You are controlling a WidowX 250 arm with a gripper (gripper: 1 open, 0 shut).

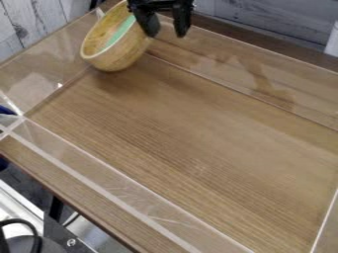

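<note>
A tan wooden bowl (106,51) is tipped steeply on its side at the upper left of the table, with a light green object (125,30) along its inside. The dark gripper (164,28) is at the top of the view, open, with fingers at and just right of the bowl's upper right edge. Whether either finger touches the bowl is hard to tell.
The wooden table (199,148) is clear across the middle, right and front. A white wall (264,15) runs along the back. Clear tape strips cross the left part of the table, and dark cables lie at the lower left.
</note>
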